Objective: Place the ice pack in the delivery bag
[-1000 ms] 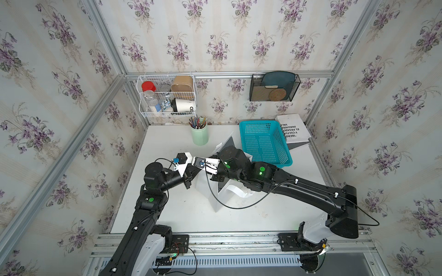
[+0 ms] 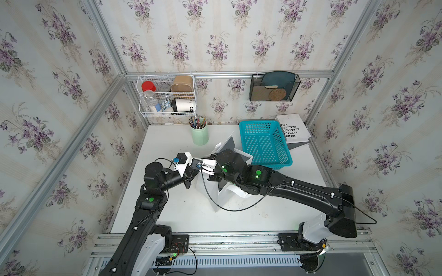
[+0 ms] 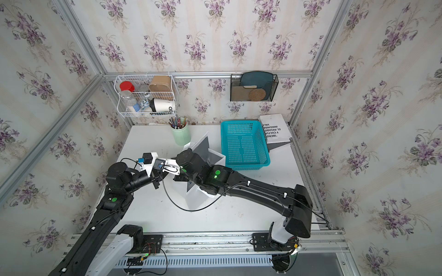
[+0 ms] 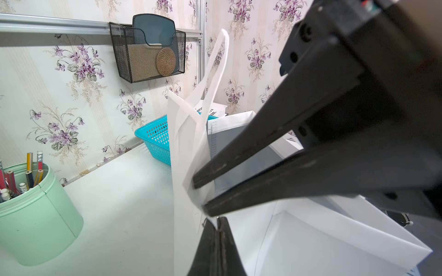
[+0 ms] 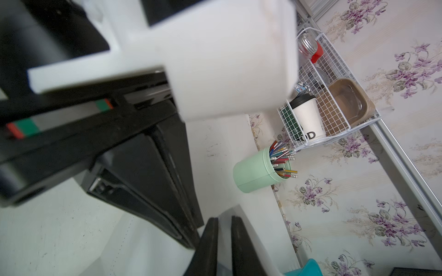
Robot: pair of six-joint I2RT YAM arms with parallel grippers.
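The white delivery bag (image 2: 216, 200) stands open at mid-table, largely behind my right arm, with a handle loop (image 4: 216, 59) rising in the left wrist view. My left gripper is shut at the bag's white side; whether any material is between its fingers is unclear. Just above it, the large dark fingers of my right gripper stand somewhat apart beside the handle's lower end. In the right wrist view that gripper is at pale bag material. I cannot make out an ice pack.
A mint pencil cup (image 2: 199, 134) stands behind the bag, a teal basket (image 2: 265, 156) at back right, beside a white book box (image 2: 292, 128). A wire rack (image 2: 166, 103) and a mesh holder (image 2: 274, 92) hang on the back wall. The front-left table is clear.
My right arm and gripper have shifted slightly left and down over the last second. The left arm looks unchanged.
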